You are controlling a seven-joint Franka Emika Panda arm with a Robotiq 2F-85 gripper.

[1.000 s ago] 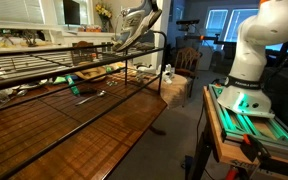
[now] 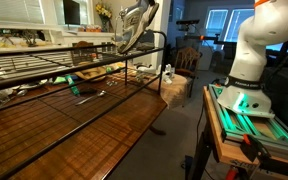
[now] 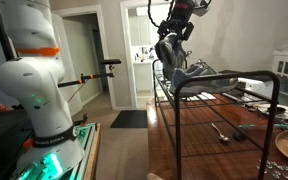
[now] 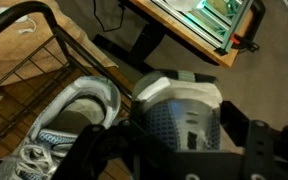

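My gripper (image 3: pixel 174 27) is shut on a grey-white shoe (image 3: pixel 166 52), which hangs tilted over the near end of the black wire rack (image 3: pixel 219 78). From the wrist, the held shoe (image 4: pixel 176 92) shows its pale heel and blue-grey lining between the dark fingers. A second grey shoe (image 3: pixel 199 72) rests on the rack's top tier, beside and slightly below the held one. Its opening and laces appear in the wrist view, where this shoe (image 4: pixel 79 105) lies to the left. In exterior view 1 the gripper is out of frame.
Brown wooden tabletop (image 2: pixel 89 140) lies under the rack, with a spoon (image 2: pixel 87 99) and small items on it. The robot's base (image 2: pixel 246 98) stands on a separate wooden stand, with open floor (image 3: pixel 134 150) between.
Near the top of exterior view 1, the shoe has shifted slightly. The rack, tabletop items and robot base look unchanged.
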